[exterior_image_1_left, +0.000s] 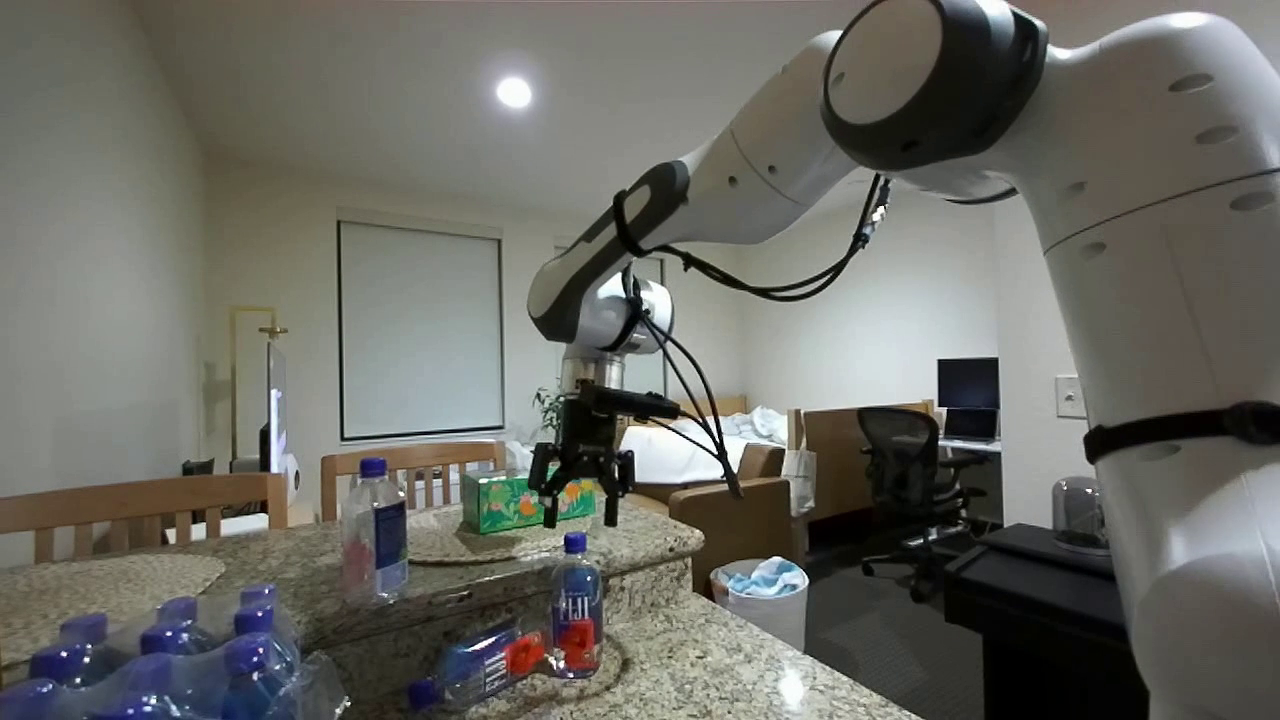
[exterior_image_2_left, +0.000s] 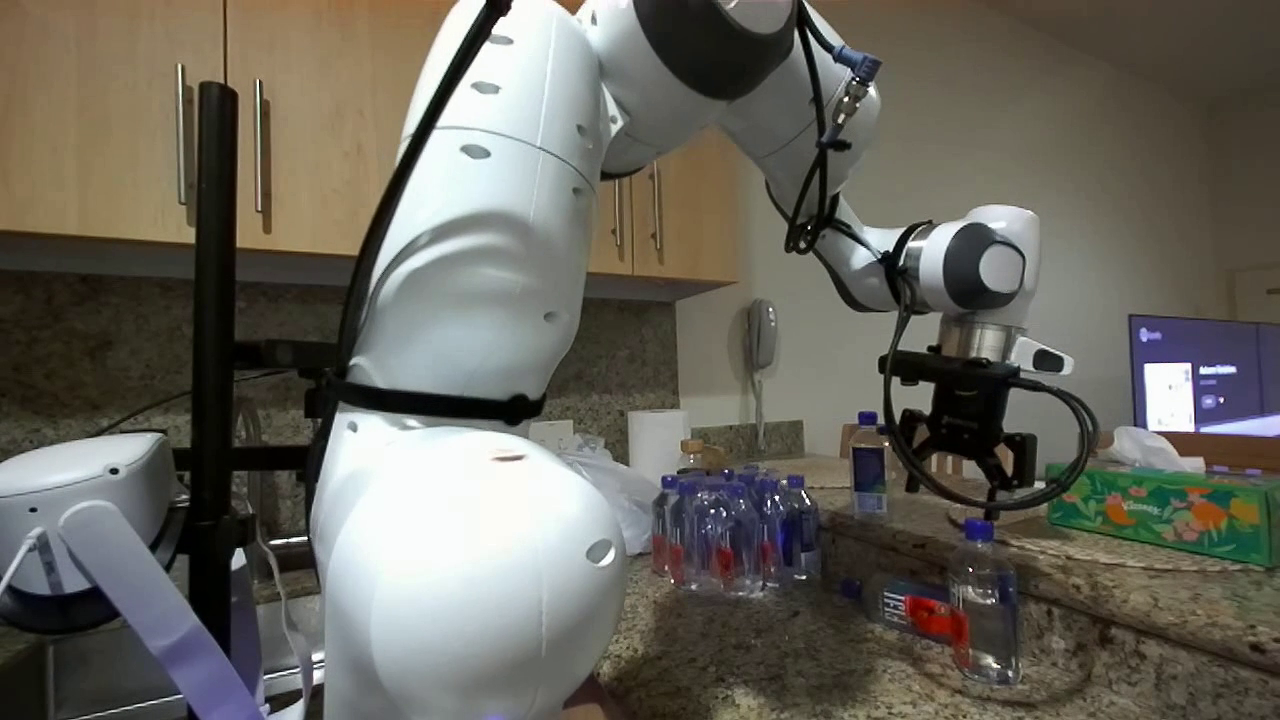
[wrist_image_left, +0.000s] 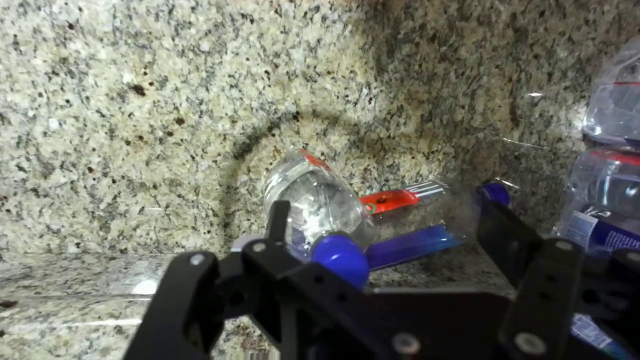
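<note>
My gripper (exterior_image_1_left: 581, 516) is open and empty, hanging just above an upright water bottle (exterior_image_1_left: 576, 618) with a blue cap. From exterior view 2, the gripper's fingers are over that bottle (exterior_image_2_left: 984, 606), near its cap. In the wrist view the blue cap (wrist_image_left: 340, 259) appears between the fingers, closer to the left one. A second bottle (exterior_image_1_left: 486, 662) lies on its side against the raised ledge, beside the upright one; its label (wrist_image_left: 390, 201) shows in the wrist view, and part of it is hidden behind a finger.
A wrapped pack of several bottles (exterior_image_2_left: 732, 534) stands on the lower counter. Another bottle (exterior_image_1_left: 375, 534) is upright on the raised ledge, with a green tissue box (exterior_image_1_left: 516, 500) farther along. Open granite counter (exterior_image_1_left: 720, 654) lies on the near side of the upright bottle.
</note>
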